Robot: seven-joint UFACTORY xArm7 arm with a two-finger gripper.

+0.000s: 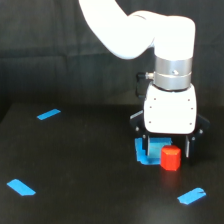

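Note:
A small red block (170,158) rests on the dark surface at the lower right, overlapping the front right corner of a blue patch (142,152) in the view. My gripper (168,147) hangs above and behind the block, pointing down. Its dark fingers are hard to make out against the background, but they appear spread, one on each side of the block. Nothing shows held between them. The white hand hides part of the area behind the block. How high the fingertips are above the surface cannot be told.
Short strips of blue tape lie at the back left (49,114), front left (20,187) and front right (191,196). The left and middle of the dark surface (80,160) are clear.

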